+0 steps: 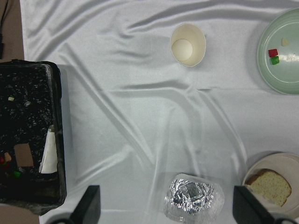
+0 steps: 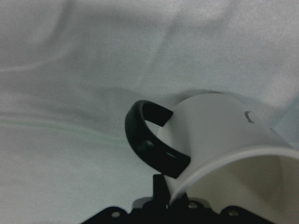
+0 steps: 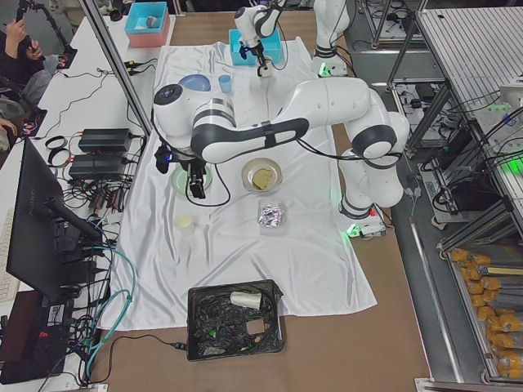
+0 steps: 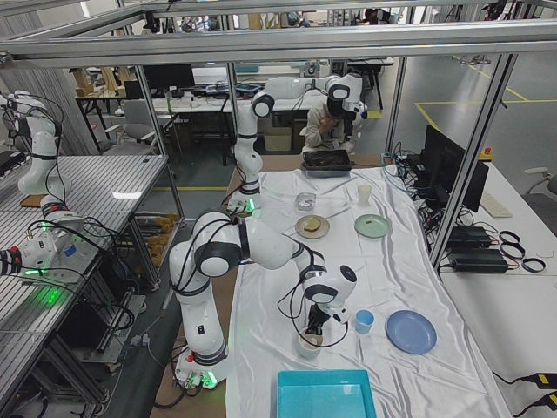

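Observation:
My left gripper [image 3: 197,178] hangs high above the cloth, off to one side of the green plate [image 1: 275,70], which holds small red, green and pale pieces. Its two fingers show apart in its wrist view, open, over the cloth. A cream cup [image 1: 187,44] stands left of that plate. Bread [image 1: 268,185] lies on a beige plate [image 1: 292,172], beside a foil-wrapped packet [image 1: 189,200]. My right gripper [image 4: 313,333] is down at a white mug [image 2: 215,126] with a dark handle, its fingers at the rim; whether it grips is hard to tell.
A black bin [image 3: 235,349] with scraps and a white cup lies at one end of the cloth. At the other end are a blue tray [image 4: 322,396], blue plate [image 4: 411,331] and blue cup [image 4: 364,320].

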